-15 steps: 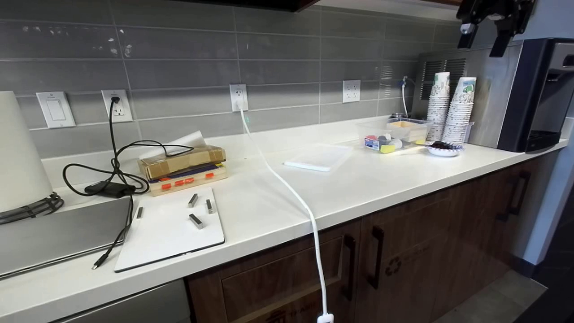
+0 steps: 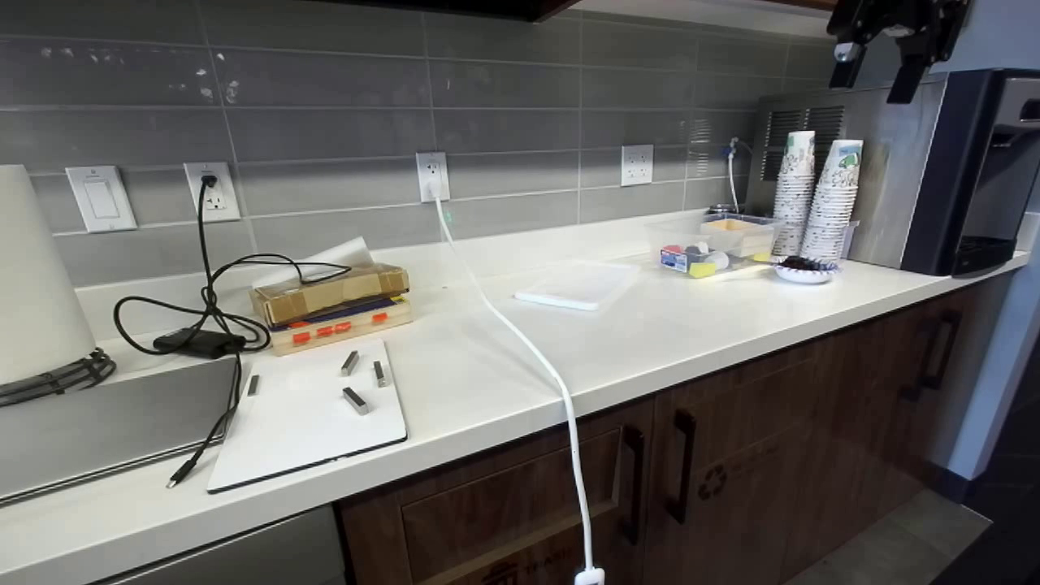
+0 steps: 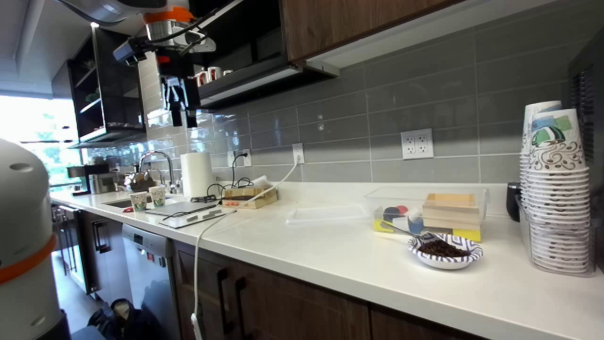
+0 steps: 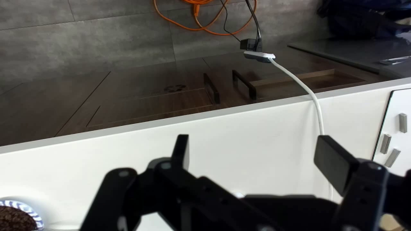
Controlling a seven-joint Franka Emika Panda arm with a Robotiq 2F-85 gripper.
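Observation:
My gripper stands open high above the white counter (image 4: 246,154), its two fingers wide apart with nothing between them. In the second exterior view the gripper (image 3: 184,118) hangs in the air, well clear of everything on the worktop. A patterned bowl of dark brown bits (image 3: 444,249) sits near the right end, with a spoon handle (image 3: 399,229) leaning over its rim. Behind the bowl stands a clear plastic bin (image 3: 373,199) holding small items. A flat white lid (image 2: 575,286) lies mid-counter.
Tall stacks of paper cups (image 3: 557,204) rise at the right end. A white cable (image 2: 526,341) crosses the counter and hangs over its front edge. Toward the left lie a whiteboard (image 2: 302,439) with several small metal blocks, and cardboard boxes (image 2: 331,296). Mid-counter is mostly clear.

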